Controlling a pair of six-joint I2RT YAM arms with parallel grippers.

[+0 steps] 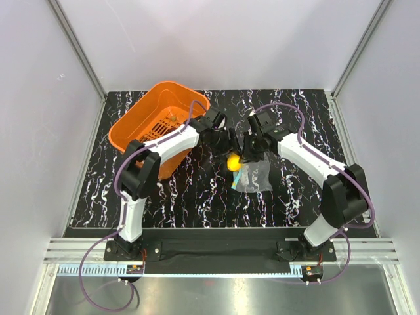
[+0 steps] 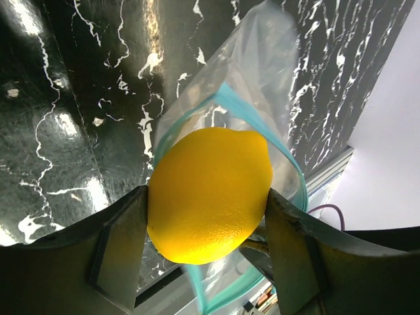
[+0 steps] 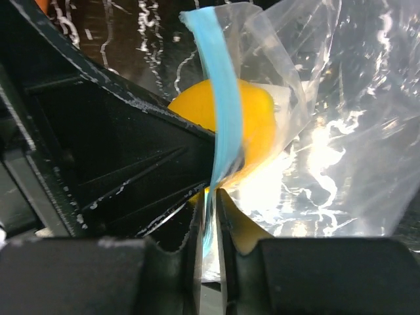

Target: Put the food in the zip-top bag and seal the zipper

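Note:
A yellow rounded food item is between my left gripper's fingers, at the mouth of a clear zip bag with a blue zipper strip. The left fingers are part open, around the item. My right gripper is at the bag's rim, its fingers close together at the zipper strip. In the right wrist view, the left gripper's black finger crosses in front of the item, which shows partly through the plastic.
An orange basket stands at the back left, beside the left arm. The dark marble-patterned table is clear toward the front and at the right edge. White walls enclose the sides and back.

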